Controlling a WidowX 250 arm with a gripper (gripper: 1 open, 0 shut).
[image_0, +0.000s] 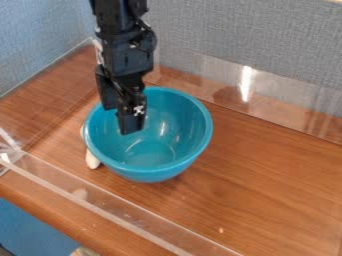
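Note:
My black gripper (120, 105) reaches down from the top of the view into the upper left part of a teal bowl (158, 150), its fingers open. I cannot see anything held between them. The bowl rests on the wooden table (267, 190). A small pale object (92, 160) lies just outside the bowl at its left, partly hidden by it.
The table is clear to the right of the bowl. A grey speckled wall (261, 45) stands behind, with another along the left. A transparent edge strip runs along the front left, with a blue surface (20, 230) beyond it.

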